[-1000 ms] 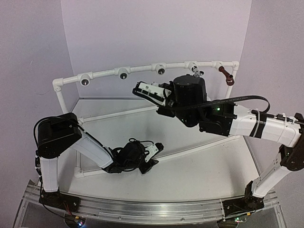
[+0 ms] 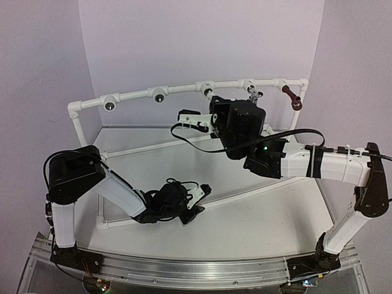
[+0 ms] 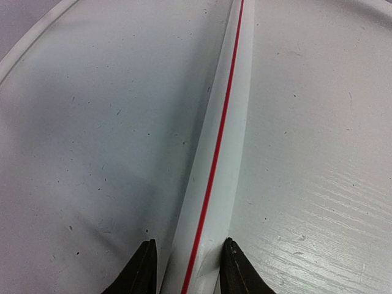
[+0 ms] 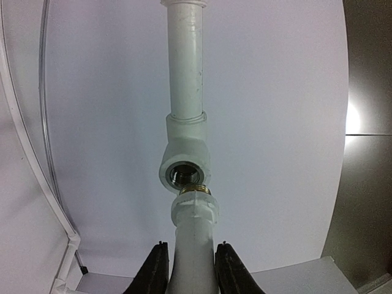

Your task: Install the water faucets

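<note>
A white faucet with a brass threaded end is held by my right gripper, which is shut on its body. The brass end overlaps the lower rim of a white tee fitting in the right wrist view; the socket's dark threaded opening still shows above it. In the top view this is the middle tee of the upper pipe. My left gripper is low at the front, its fingers on either side of a white pipe with a red line. Whether they press it is unclear.
On the upper pipe, two tees at the left have open sockets. A metal faucet and a brown faucet sit in the tees at the right. White board lies clear at front right.
My right gripper has moved up and toward the upper pipe with the white faucet, whose end now covers part of the middle tee's opening. The left arm has not moved.
</note>
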